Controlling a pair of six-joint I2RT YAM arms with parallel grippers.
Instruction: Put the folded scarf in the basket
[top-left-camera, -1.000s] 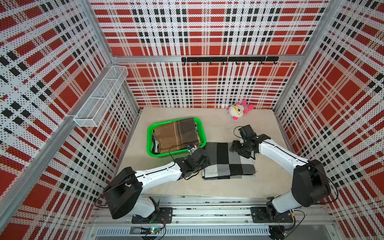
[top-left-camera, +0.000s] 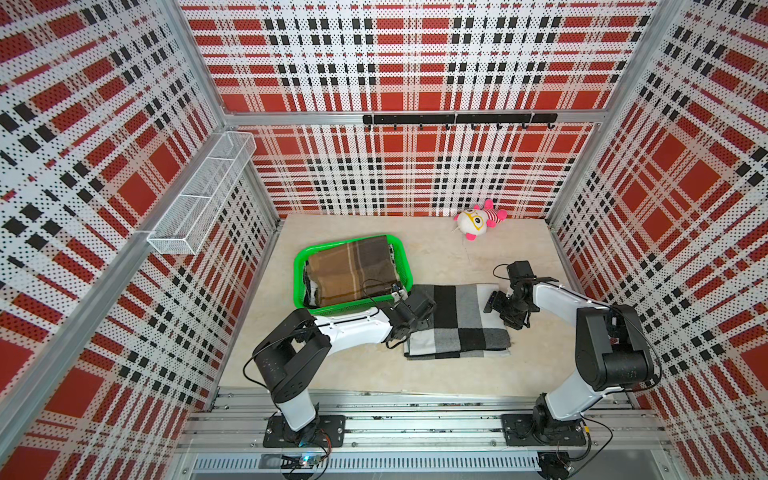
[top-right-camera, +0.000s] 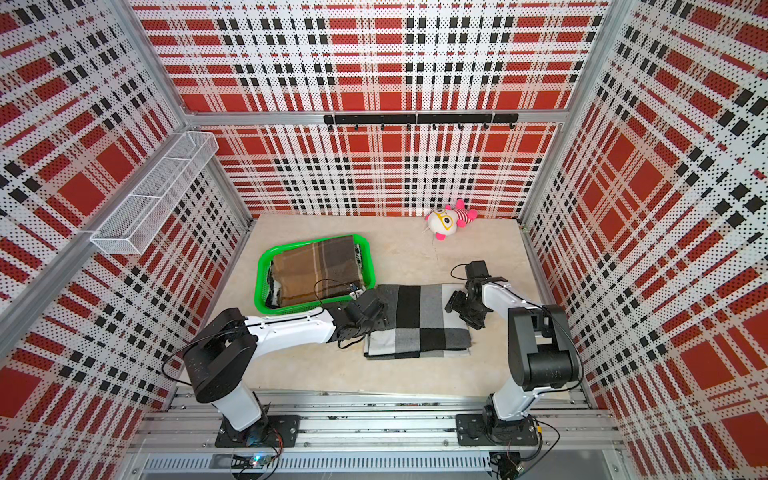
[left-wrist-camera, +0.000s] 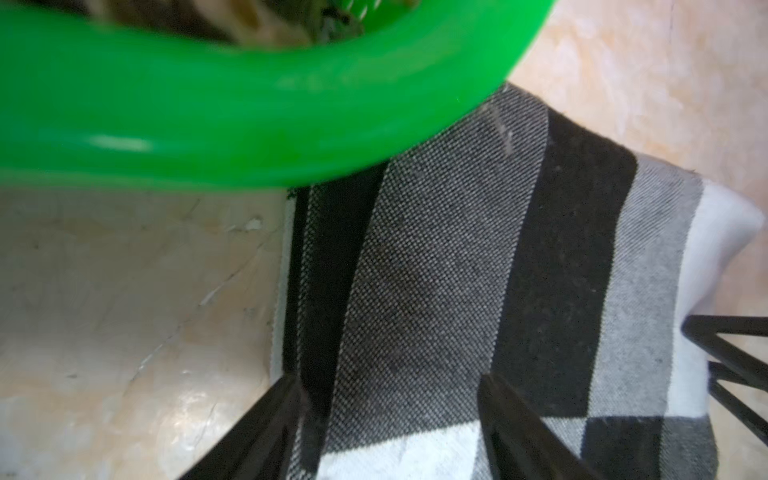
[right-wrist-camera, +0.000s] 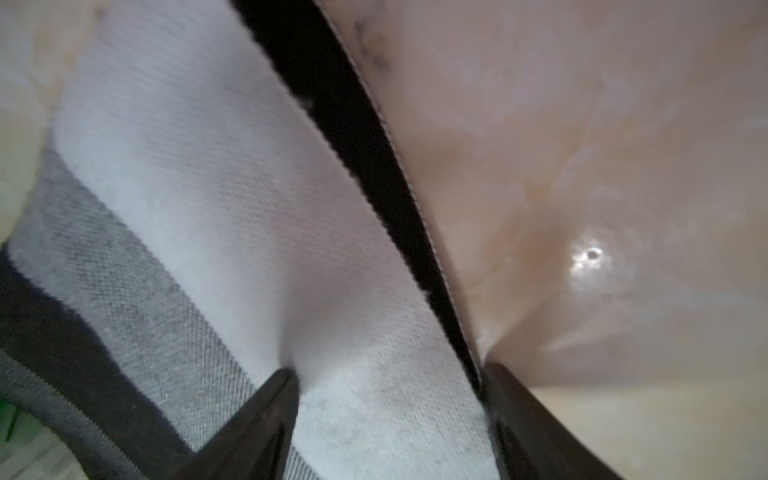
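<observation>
The folded scarf (top-left-camera: 469, 316), checked in black, grey and white, lies flat on the table to the right of the green basket (top-left-camera: 405, 264). In the left wrist view the basket rim (left-wrist-camera: 240, 120) overhangs the top of the scarf (left-wrist-camera: 448, 296). My left gripper is at the scarf's left edge with its fingers apart, one at each side of a strip of cloth. At the right edge my right gripper stands open, the white border (right-wrist-camera: 320, 280) of the scarf between its fingers but not gripped. Finger contact with the table cannot be told.
Brown and dark folded cloths (top-left-camera: 348, 272) fill the basket. A pink and white plush toy (top-left-camera: 476, 221) sits at the back right. A white wire rack (top-left-camera: 204, 192) hangs on the left wall. Table around the scarf's front is bare.
My left gripper has moved right, onto the scarf's left edge. The right one has moved to the right, to the scarf's right edge. The scarf lies as before.
</observation>
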